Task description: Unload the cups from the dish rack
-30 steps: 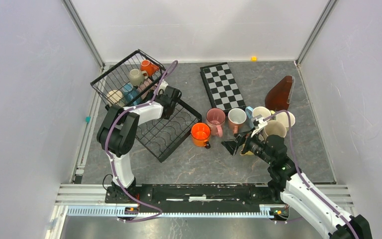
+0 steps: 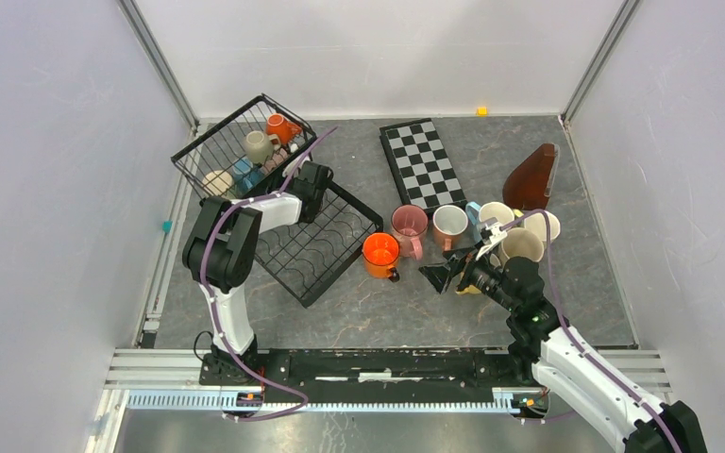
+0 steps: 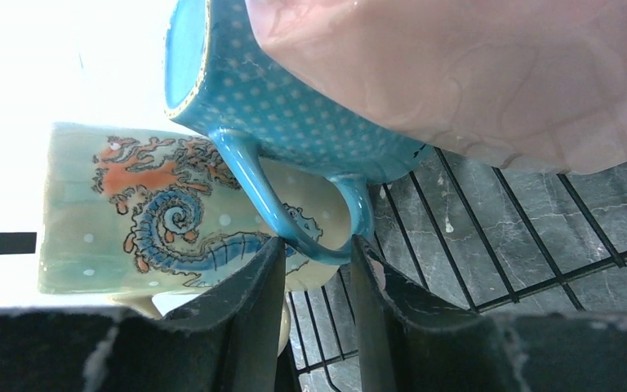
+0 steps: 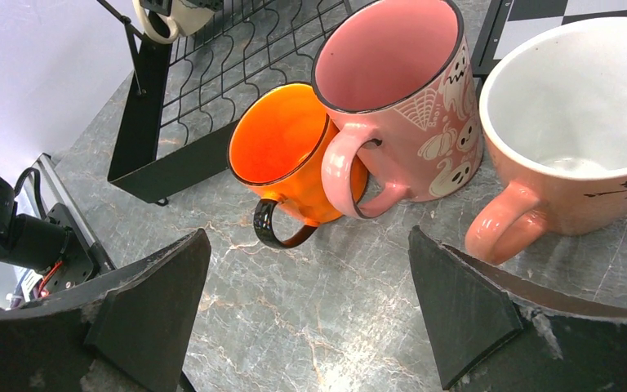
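Note:
On the upper tier of the dish rack (image 2: 194, 148) are a blue cup (image 2: 244, 171), an orange cup (image 2: 279, 125), a grey-green cup (image 2: 258, 146), a cream cup (image 2: 217, 182) and a partly hidden pink one. In the left wrist view, the dotted blue cup (image 3: 294, 122) lies tilted, its handle between the fingertips of my left gripper. Those fingers stand part open; whether they touch the handle is unclear. My right gripper is open and empty over the counter, near an orange mug (image 4: 282, 143), a pink mug (image 4: 408, 106) and a white-and-pink mug (image 4: 571, 122).
More cups stand clustered around the right arm, among them a cream cup (image 2: 521, 245). A checkered board (image 2: 425, 160) lies behind the mugs, and a brown object (image 2: 531, 177) stands at the right. The rack's lower tier (image 2: 316, 250) looks empty. Bare counter lies front centre.
My left arm has shifted slightly left over the rack, toward the blue cup. The right arm and the mugs on the counter have stayed put.

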